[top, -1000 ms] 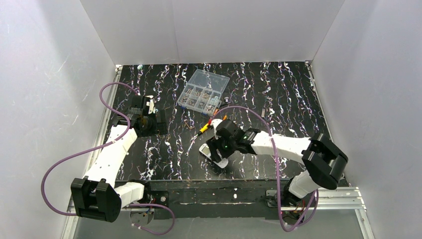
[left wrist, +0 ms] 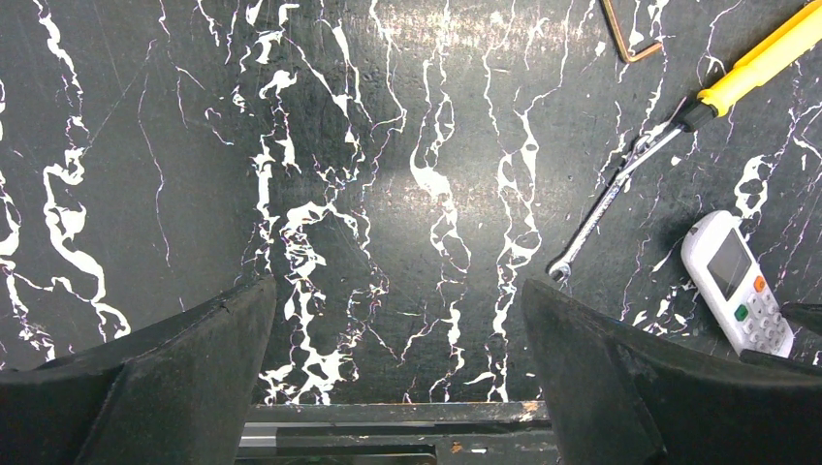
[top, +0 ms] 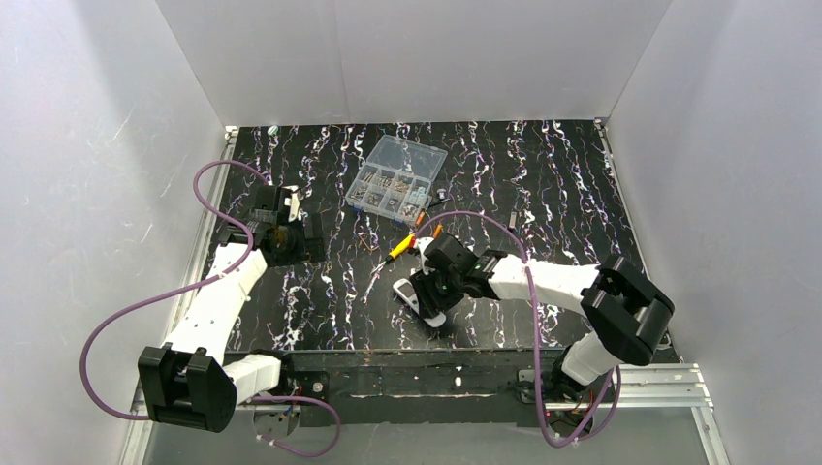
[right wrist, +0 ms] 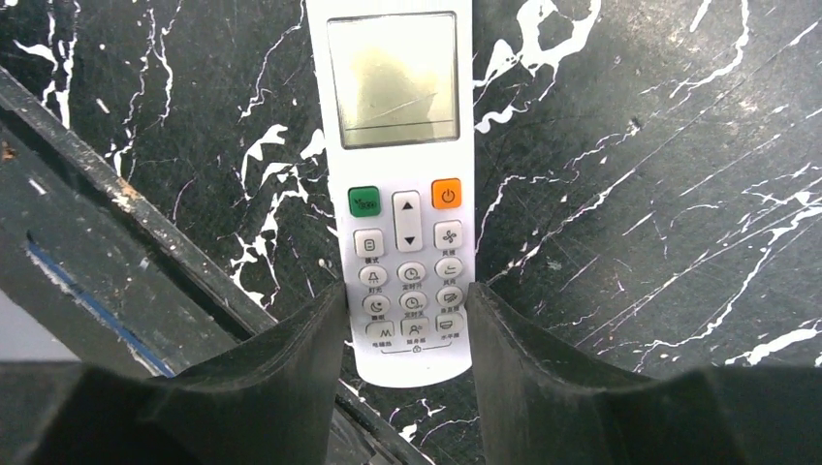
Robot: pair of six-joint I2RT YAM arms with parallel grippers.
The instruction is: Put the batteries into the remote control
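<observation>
The white remote [right wrist: 393, 174] lies screen-up near the table's front edge in the right wrist view. My right gripper is low over its keypad end, fingers along both long sides; whether they grip it cannot be told. The remote [left wrist: 737, 281] also shows at the right of the left wrist view. My left gripper hangs open over bare tabletop at the left, nothing between its fingers. No batteries can be clearly identified.
A clear parts box [top: 388, 189] stands at the back centre. A yellow screwdriver [left wrist: 756, 63], a wrench [left wrist: 591, 228] and a hex key [left wrist: 625, 48] lie between it and the remote. The table's right rear is mostly clear.
The right arm has shifted slightly around the remote, and the remote's top end appears to have moved a little right. The left arm is unchanged.
</observation>
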